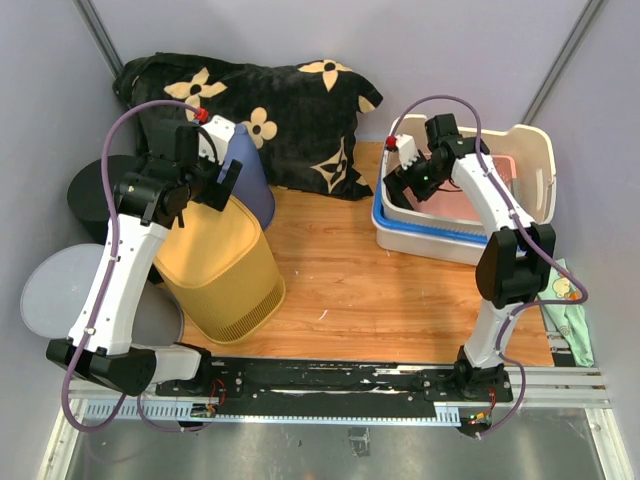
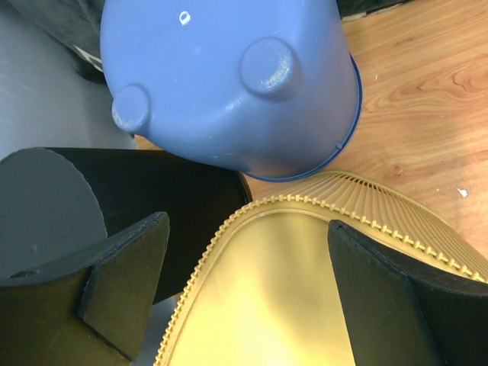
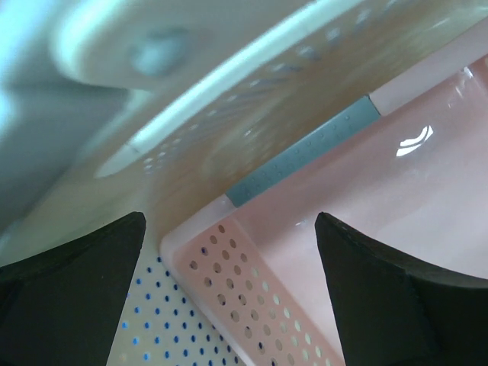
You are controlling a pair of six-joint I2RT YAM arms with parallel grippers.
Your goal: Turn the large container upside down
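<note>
In the top view, a large cream basket (image 1: 545,170) sits inside a blue-rimmed white container (image 1: 425,241) at the right, with a pink perforated basket (image 1: 450,205) within it. Reaching down into the cream basket near its left wall, my right gripper (image 1: 413,187) is open; the right wrist view has the pink basket (image 3: 427,198) below its spread fingers and the cream wall close by. Over a yellow ribbed container (image 1: 215,265), bottom up at the left, my left gripper (image 1: 210,190) stands open. Nothing is held between its fingers in the left wrist view.
An upturned blue bucket (image 2: 229,84) and a black cylindrical container (image 2: 175,198) crowd the left gripper. A round grey-white container (image 1: 70,290) stands at far left, a black flowered cushion (image 1: 270,120) at the back. The middle wooden floor (image 1: 340,280) is clear.
</note>
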